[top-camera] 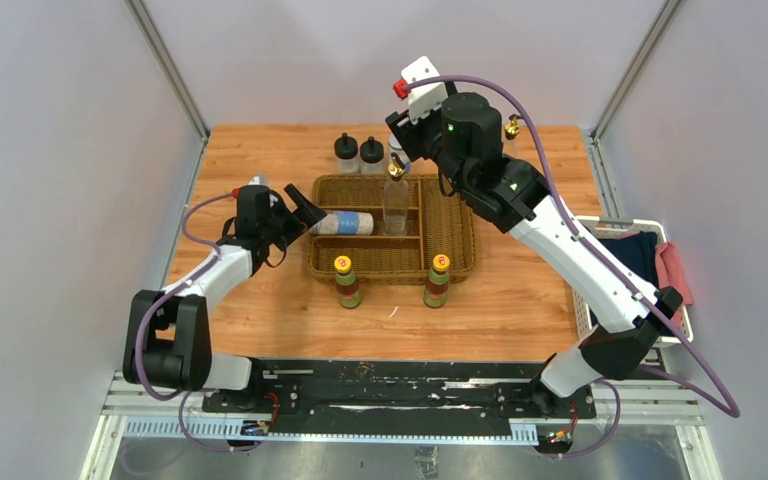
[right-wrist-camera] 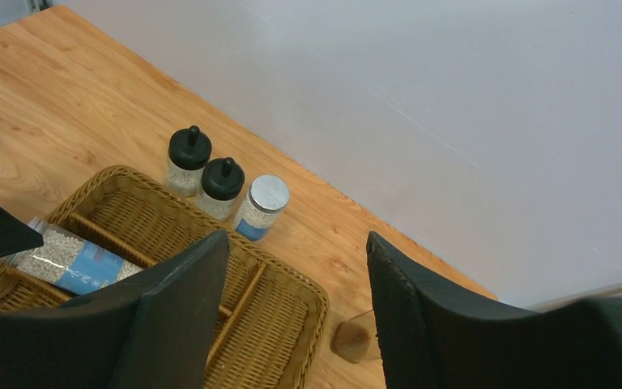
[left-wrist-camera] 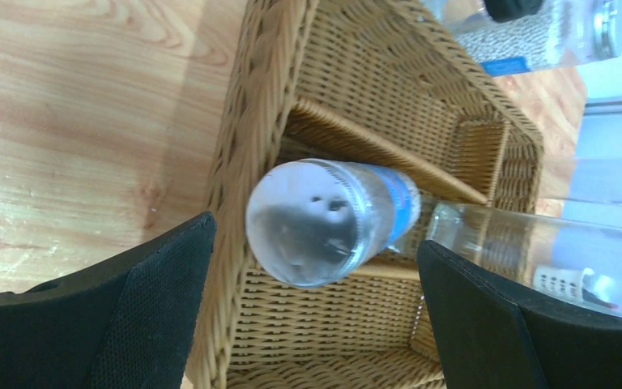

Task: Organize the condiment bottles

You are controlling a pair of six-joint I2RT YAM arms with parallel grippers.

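Note:
A wicker divided basket (top-camera: 450, 230) sits mid-table. A blue-labelled jar (top-camera: 342, 222) lies on its side in its middle left compartment, and a clear pump bottle (top-camera: 395, 205) stands beside it. Two black-lidded bottles (right-wrist-camera: 189, 150) and a silver-lidded jar (right-wrist-camera: 262, 207) stand behind; two yellow-capped bottles (top-camera: 437, 285) stand in front. My left gripper is open around the lying jar's lid end, above the basket's left rim. My right gripper is high over the back, its fingers apart with nothing clearly between them.
A white crate (top-camera: 588, 222) with cloths is at the right. Another gold-pump bottle (top-camera: 512, 130) stands back right, partly hidden by the right arm. Bare wood lies left and right of the basket.

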